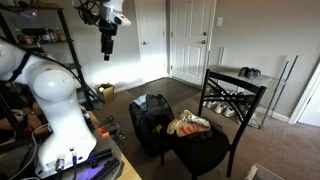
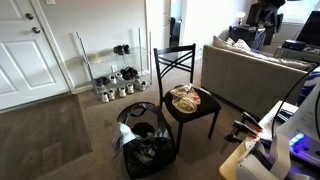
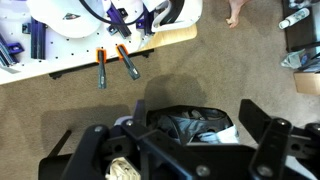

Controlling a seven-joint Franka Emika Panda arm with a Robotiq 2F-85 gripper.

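Observation:
High at the left of exterior view 1, my gripper points downward in free air. Its fingers stand wide apart in the wrist view, with nothing between them, so the gripper is open. Far below it on the floor is a black mesh basket, holding grey-blue and dark cloth, partly hidden behind the gripper in the wrist view. A black chair stands beside the basket. On its seat lies a crumpled heap of beige and reddish cloth. The gripper touches none of these.
The table edge carries the arm's base and tools, including two clamps with orange parts. A rack of shoes stands by the wall. Behind the chair is a couch. Open floor lies beyond the basket.

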